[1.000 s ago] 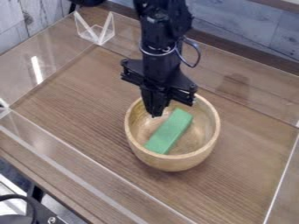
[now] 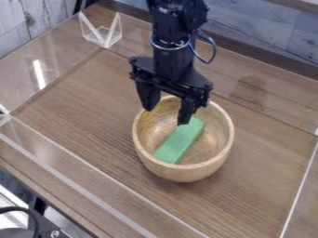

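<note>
A wide cream bowl [image 2: 162,163] stands in the middle of the wooden table, with a green rectangular block [image 2: 181,140] lying inside it. My black gripper [image 2: 169,113] is open over the back part of the bowl, its two fingers spread apart above the block, with nothing seen between them.
Bare wood [image 2: 69,121] surrounds the bowl on the left, front and right. Clear plastic objects stand at the far left and upper left edges, and a dark object [image 2: 19,223] shows at the bottom left corner.
My gripper has risen a little and its fingers show wider apart over the bowl. The bowl and the green block look unmoved.
</note>
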